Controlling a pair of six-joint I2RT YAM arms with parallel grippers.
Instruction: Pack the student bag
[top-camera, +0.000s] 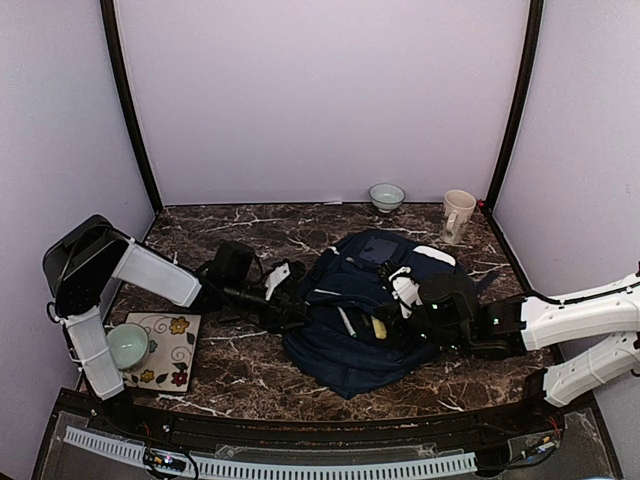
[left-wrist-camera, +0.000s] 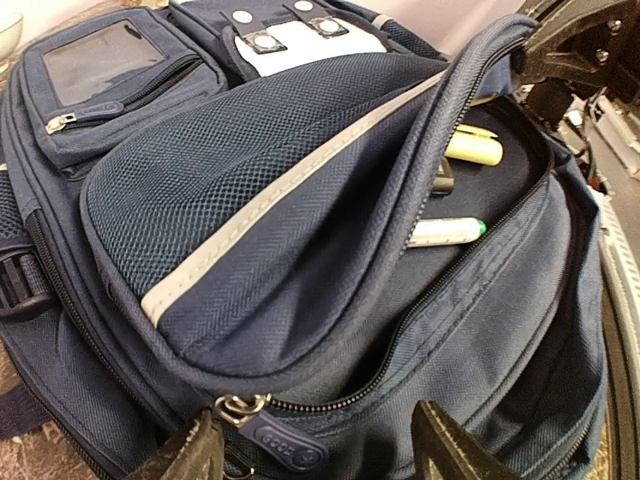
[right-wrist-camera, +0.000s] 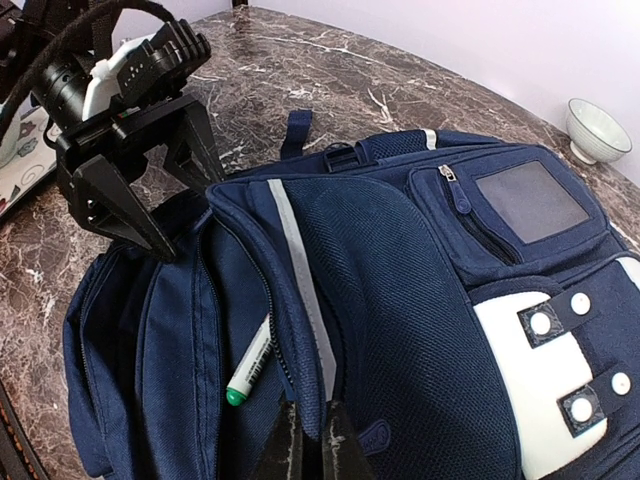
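The navy student bag (top-camera: 350, 365) lies on the dark marbled table with its front pocket part open. My right gripper is shut on the edge of the pocket flap (right-wrist-camera: 370, 270) and holds it up. At the pocket's left end, my left gripper stands open; the zipper pull (left-wrist-camera: 278, 446) shows between its fingers, closer to one of them, and nothing is gripped. Inside the pocket are a white marker with a green end (left-wrist-camera: 450, 232) and a yellow highlighter (left-wrist-camera: 473, 146). Part of a dark item (left-wrist-camera: 443, 178) shows between them.
A flowered board (top-camera: 170, 350) with a pale green bowl (top-camera: 128, 346) on it lies at the left. Another bowl (top-camera: 387, 197) and a pale mug (top-camera: 456, 215) stand at the back. Table surface is clear between board and bag.
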